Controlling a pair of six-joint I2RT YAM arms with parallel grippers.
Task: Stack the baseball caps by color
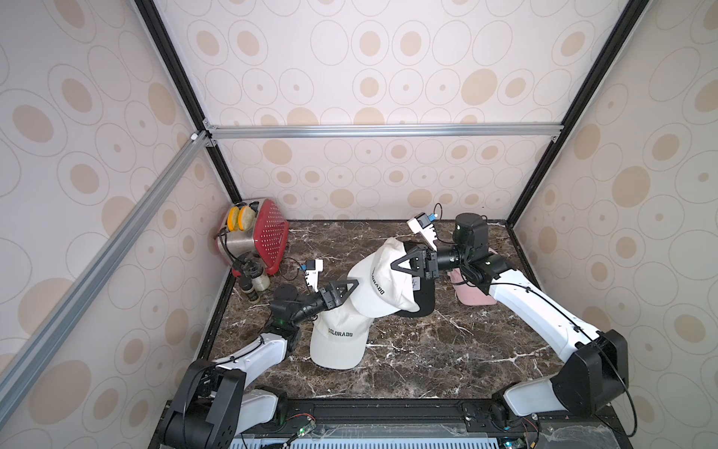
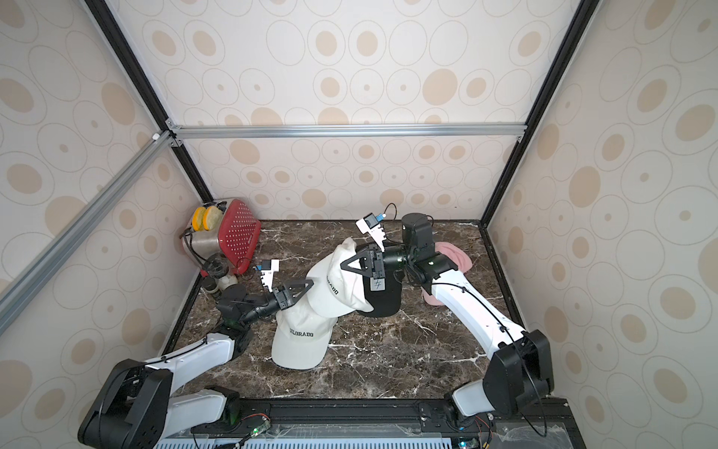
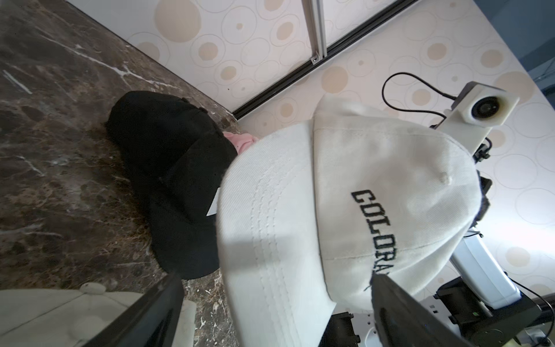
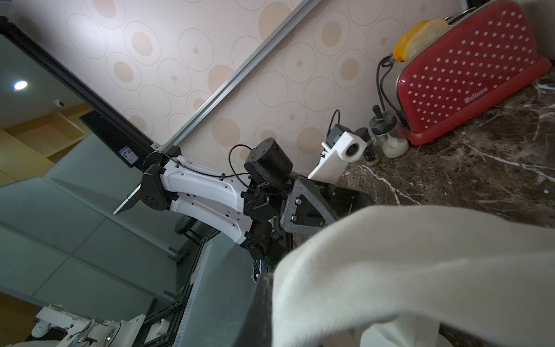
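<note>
Held in the air is a white cap [image 3: 399,173] lettered COLORADO, its brim pointing left; my right gripper [image 1: 400,265] is shut on its crown side. Facing that brim, my left gripper [image 1: 354,287] stands open; in its wrist view the fingers [image 3: 399,312] frame the brim's lower part, and contact cannot be judged. A second white cap [image 1: 338,348] lies on the counter beneath, brim toward the front. Behind the held cap a black cap [image 3: 173,173] rests on the counter, partly covered. A pink cap sits at the right, half hidden by my right arm.
A red polka-dot toaster [image 4: 468,69] stands at the back left, with a glass jar [image 4: 390,136] and a dark bottle near it. Bare marble counter [image 1: 448,359] stretches across the front right.
</note>
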